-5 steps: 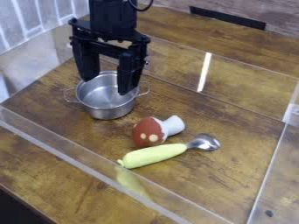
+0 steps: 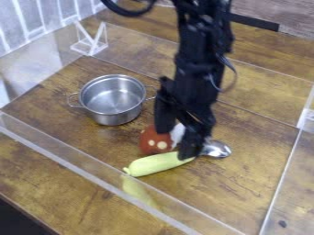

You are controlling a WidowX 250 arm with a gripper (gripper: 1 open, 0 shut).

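Observation:
My dark gripper (image 2: 185, 124) is open and blurred, lowered over the red toy mushroom (image 2: 154, 139) with white spots, whose stem it partly hides. Just in front lies a pale yellow-green object (image 2: 151, 166), long like a corn cob or squash. A metal spoon (image 2: 216, 149) lies at its right end, partly hidden. A steel pot (image 2: 113, 100) with side handles sits to the left.
The wooden table (image 2: 73, 197) has clear barriers along its edges. A clear stand (image 2: 91, 39) is at the back left. Bare wood is free at the back right and front.
My gripper has moved right and toward the front, from over the pot to over the mushroom. The objects on the table look unmoved.

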